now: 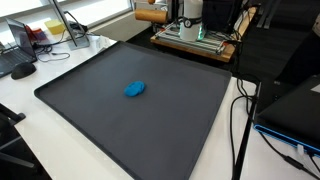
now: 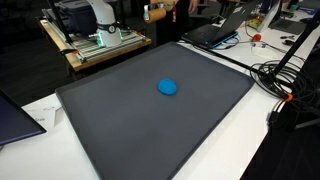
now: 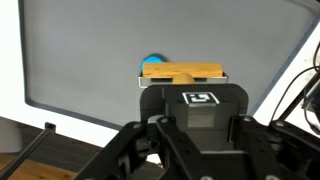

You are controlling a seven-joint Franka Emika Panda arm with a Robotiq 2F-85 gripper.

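A flat blue disc (image 1: 134, 88) lies on the dark grey mat (image 1: 100, 110); exterior view 2 also has the blue disc (image 2: 167, 87) on the mat. In the wrist view, part of the blue disc (image 3: 153, 59) shows beyond a wooden bar (image 3: 165, 70). My gripper is shut on the rounded handle of this wooden-barred tool. The tool's wood (image 2: 154, 15) appears beyond the mat's far edge in exterior view 2, and the wooden bar (image 1: 152, 15) is at the top in exterior view 1. The fingertips are largely hidden.
Around the disc the mat is bare. Black cables (image 2: 285, 85) run beside it on the white table. A laptop (image 1: 22, 62) sits at the far left in exterior view 1, and a dark case (image 1: 290, 115) at the right.
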